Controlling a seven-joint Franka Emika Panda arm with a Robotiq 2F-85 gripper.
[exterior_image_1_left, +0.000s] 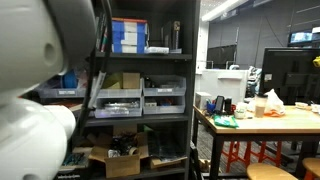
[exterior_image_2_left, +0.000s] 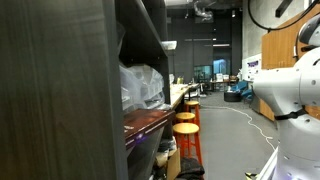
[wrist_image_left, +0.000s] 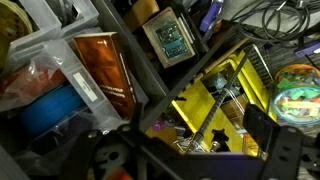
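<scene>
My gripper stands open in the wrist view, its dark fingers spread apart and nothing held between them. Beyond the fingers lies a yellow bin (wrist_image_left: 194, 103) with small mixed items inside. In exterior view 1 only the large white arm (exterior_image_1_left: 45, 45) shows, filling the left side; the gripper itself is out of sight there. The arm (exterior_image_2_left: 300, 125) also enters exterior view 2 at the right. How far the fingers are from the bin is hard to tell.
A brown book or box (wrist_image_left: 105, 72) lies left in the wrist view, near a small boxed item (wrist_image_left: 168, 38). Black cables lie at upper right. Dark shelving (exterior_image_1_left: 150, 124) holds several bins and a cardboard box (exterior_image_1_left: 118, 160). A wooden table (exterior_image_1_left: 265, 124) stands to the right.
</scene>
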